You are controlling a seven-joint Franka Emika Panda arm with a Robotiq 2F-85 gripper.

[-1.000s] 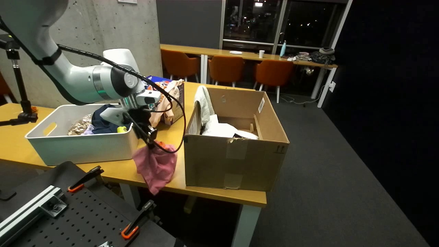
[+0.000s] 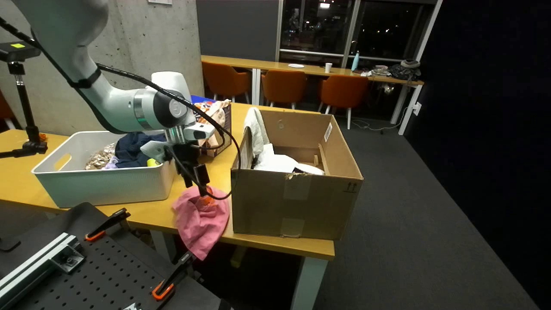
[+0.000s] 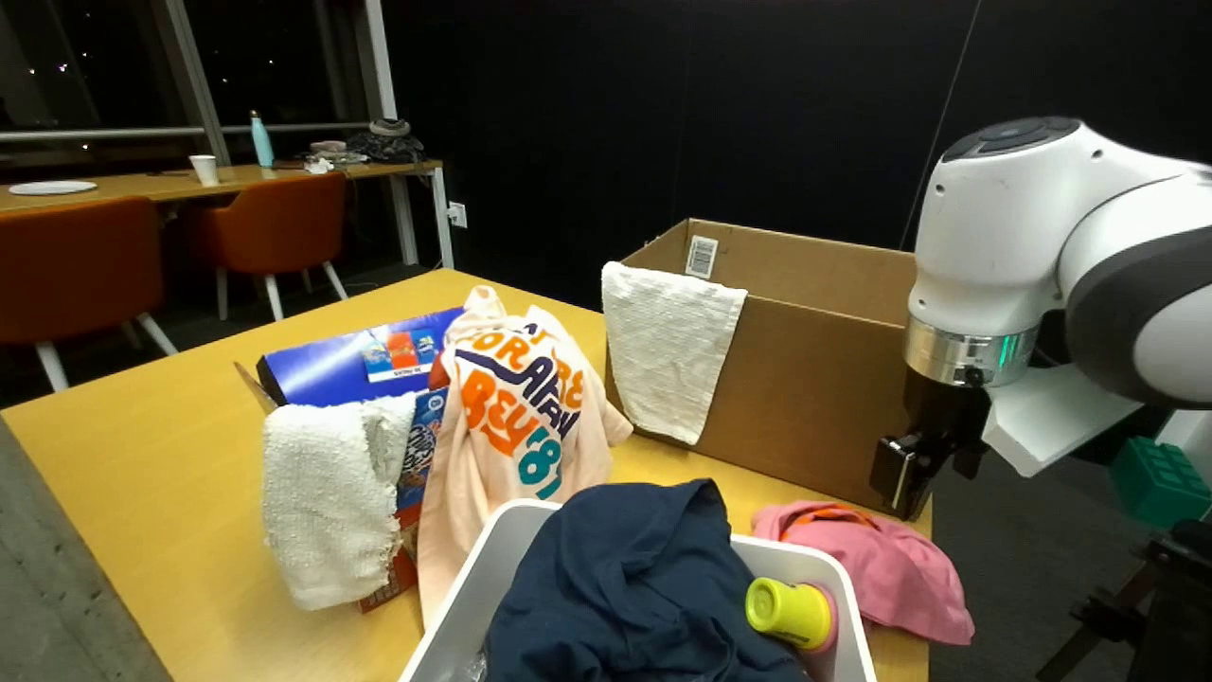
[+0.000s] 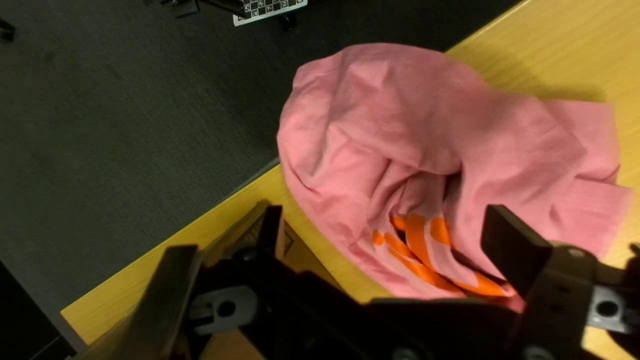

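Observation:
A pink cloth with orange print [image 2: 199, 224] lies crumpled on the table between the grey bin and the cardboard box, part of it drooping over the front edge. Just above it, my gripper [image 2: 197, 184] points down. In the wrist view the fingers of my gripper stand wide apart, open, with the pink cloth [image 4: 420, 138] below and beyond them and nothing held. From the second exterior view, the gripper [image 3: 905, 477] hovers beside the box's near corner, with the pink cloth [image 3: 898, 574] lower down.
The grey bin [image 2: 106, 190] holds a navy cloth [image 3: 648, 580] and a yellow tub [image 3: 790, 612]. The cardboard box [image 2: 297, 206] contains white items; a white towel [image 3: 670, 341] hangs over its side. A peach printed cloth [image 3: 511, 409] drapes over packages behind. Clear floor lies beyond the table edge.
My gripper and the arm have moved to the right, towards the cardboard box. The pink cloth has shifted slightly right and lower, its end hanging further past the table's front edge.

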